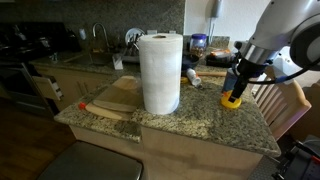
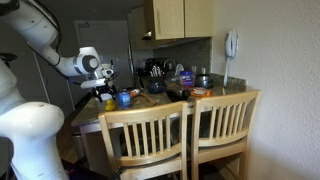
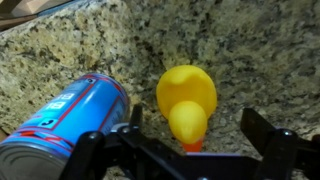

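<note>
A yellow toy [image 3: 187, 92] with a rounded body and a smaller round head with a red-orange tip, much like a rubber duck, sits on the speckled counter in the wrist view. My gripper is open above it, one dark finger [image 3: 130, 138] to its left and the other [image 3: 258, 128] to its right, with visible gaps on both sides. Close by on the left lies a blue can [image 3: 72, 112] with red and white print. Exterior view 1 shows the yellow toy [image 1: 231, 102] near the counter's right end, below the arm.
A tall paper towel roll [image 1: 160, 75] stands mid-counter, with a wooden cutting board [image 1: 120, 95] left of it. Jars and bottles line the back. Wooden chairs [image 2: 145, 140] stand along one side. The counter's front right area is bare.
</note>
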